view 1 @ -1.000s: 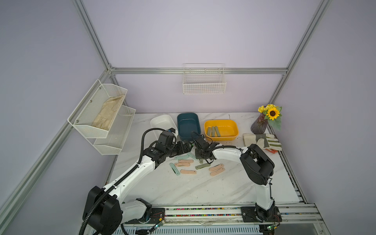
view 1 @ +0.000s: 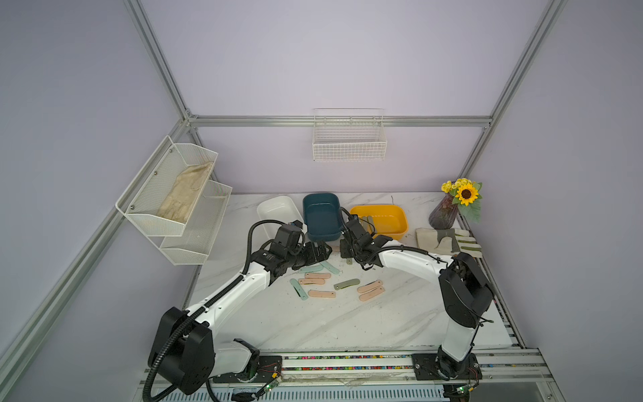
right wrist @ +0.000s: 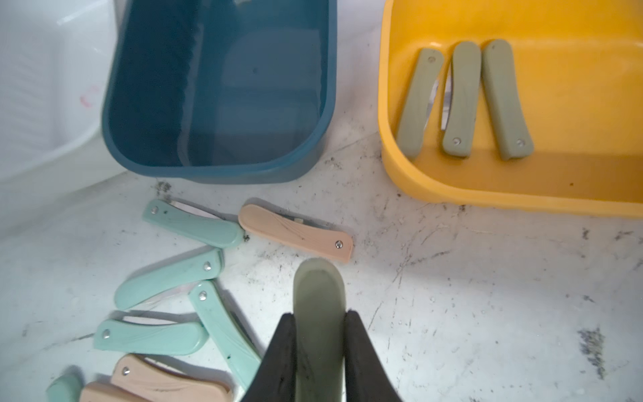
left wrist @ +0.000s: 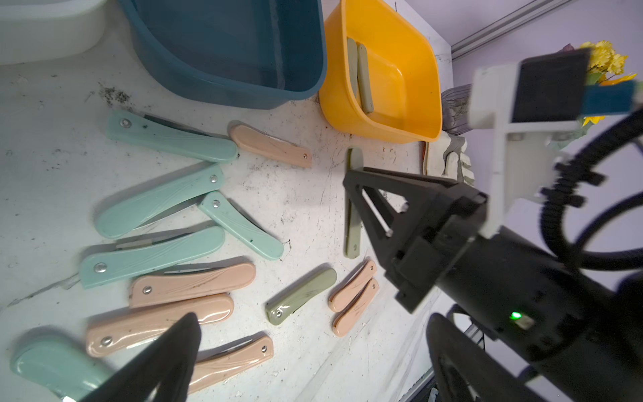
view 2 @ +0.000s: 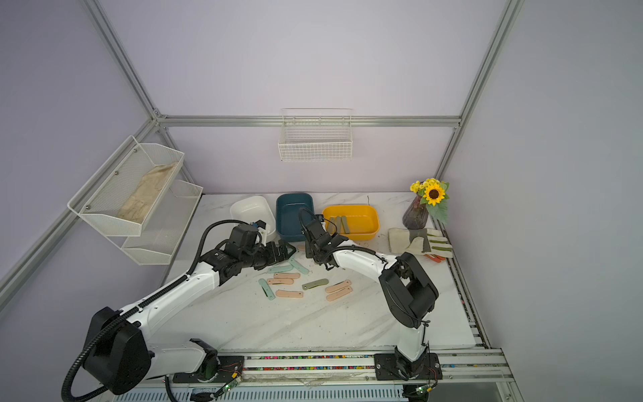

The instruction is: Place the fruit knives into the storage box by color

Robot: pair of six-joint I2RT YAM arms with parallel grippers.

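My right gripper is shut on an olive-green knife, held in front of the yellow box; the left wrist view shows that knife [left wrist: 352, 234] hanging from its fingers. Three olive knives [right wrist: 462, 100] lie inside the yellow box. One more olive knife [left wrist: 301, 296] rests on the table. Several mint knives [left wrist: 154, 258] and pink knives [left wrist: 160, 321] are spread over the table. Above the mint ones, my left gripper [view 1: 324, 252] is open, its fingers [left wrist: 164, 361] wide apart at the bottom of the left wrist view.
The dark blue box [right wrist: 227, 171] and the white box [view 1: 281, 203] stand empty, as far as shows, left of the yellow one. At the right are a glove [view 1: 438, 240] and a vase of flowers [view 1: 443, 213]. The front of the table is clear.
The right gripper has risen and moved right and back toward the yellow box, carrying the olive knife. The left arm has shifted only slightly.
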